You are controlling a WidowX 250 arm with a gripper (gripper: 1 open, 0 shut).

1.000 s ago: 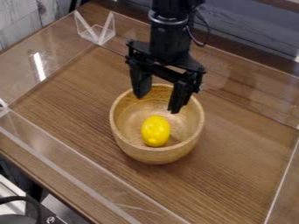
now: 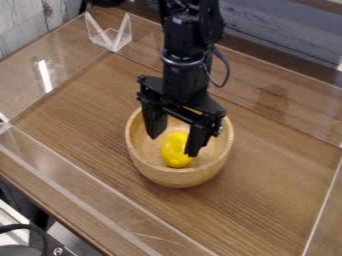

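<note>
My black gripper point(image 2: 175, 126) hangs in the middle of the camera view, its two fingers spread open over a round tan bowl point(image 2: 179, 175). A yellow rounded object point(image 2: 175, 156) lies inside the bowl, just below and between the fingertips, partly behind the right finger. I cannot tell whether the fingers touch it.
The wooden table point(image 2: 267, 200) has wide bare areas left and right of the bowl. A clear plastic object point(image 2: 110, 30) sits at the back left, another at the left edge. Black cables lie at the lower left.
The gripper has moved down and toward the front, lower into the bowl and closer over the yellow object. The bowl stays in about the same place.
</note>
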